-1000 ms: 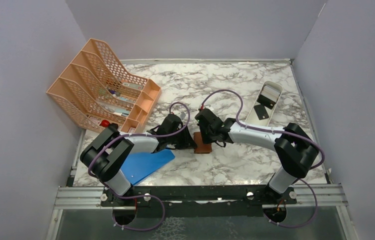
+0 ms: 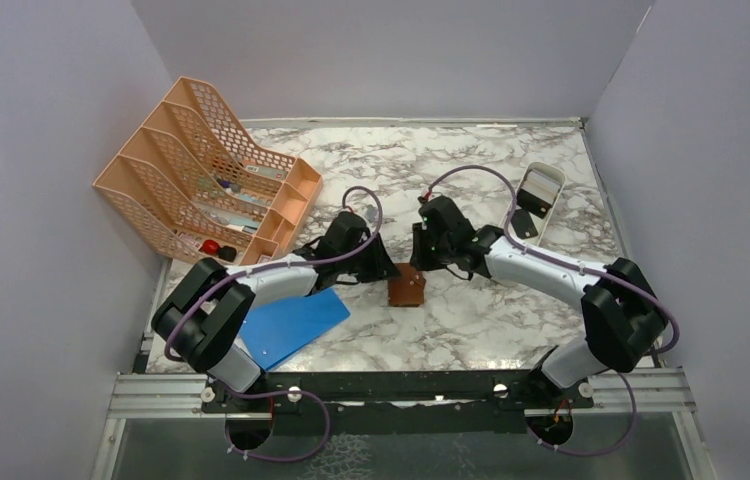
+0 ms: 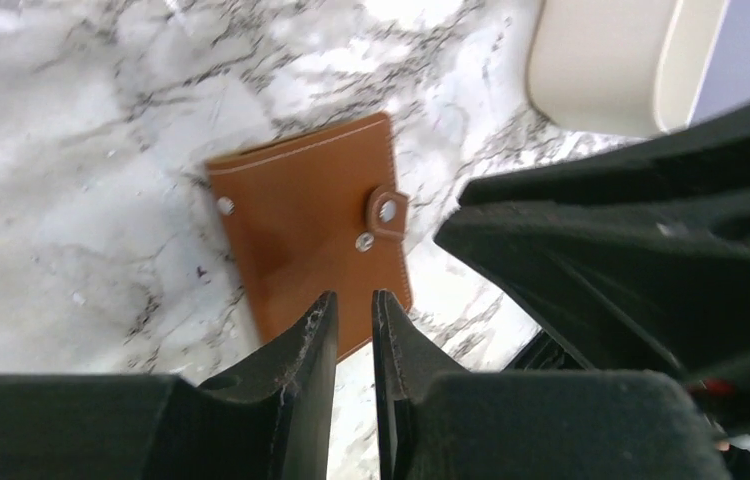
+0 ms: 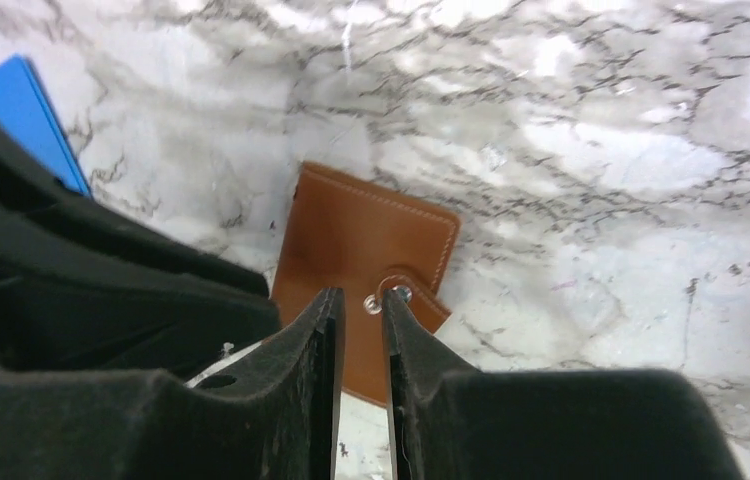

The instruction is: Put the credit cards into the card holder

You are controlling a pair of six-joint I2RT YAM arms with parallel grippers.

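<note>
The brown leather card holder (image 2: 406, 288) lies flat on the marble table at centre. A strap with a metal snap (image 3: 387, 211) shows on its upper side in the left wrist view. No card edge can be made out on the holder (image 4: 356, 235). My left gripper is above it, open by a narrow gap with nothing between its fingers. Just as narrowly parted, and likewise empty, my right gripper hovers over the snap side. In the top view, both grippers' tips are close together at the holder's far edge.
A peach mesh organizer (image 2: 301, 190) holding several items fills the back left. Blue folder (image 2: 296, 325) at front left. A pale tray (image 2: 541, 180) with dark items, including a black one (image 2: 524, 222), stands at right, partly behind the right arm. Back centre is free.
My right arm has drawn back and to the right, uncovering more of the holder. The left gripper has shifted slightly rightward and away from the front. The holder lies where it was.
</note>
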